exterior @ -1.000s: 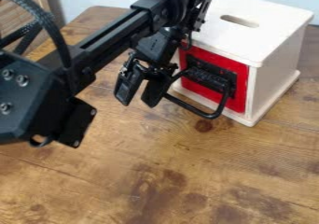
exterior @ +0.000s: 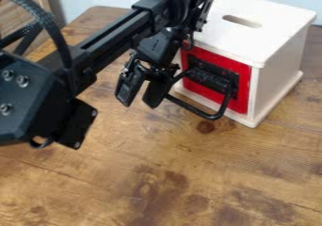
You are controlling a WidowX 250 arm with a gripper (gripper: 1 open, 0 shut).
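A white wooden box (exterior: 277, 60) with a slot in its top stands at the back right, its red front panel (exterior: 239, 104) facing left toward me. A black fitting (exterior: 214, 76) is mounted on the panel. My gripper (exterior: 143, 87) hangs in front and to the left of the panel, angled downward; whether its fingers are open or shut is hard to make out against the dark arm. A black loop behind it reaches toward the lower part of the panel.
The wooden table (exterior: 189, 183) is clear in the foreground and to the right. The dark arm fills much of the left side. A white wall is at the back.
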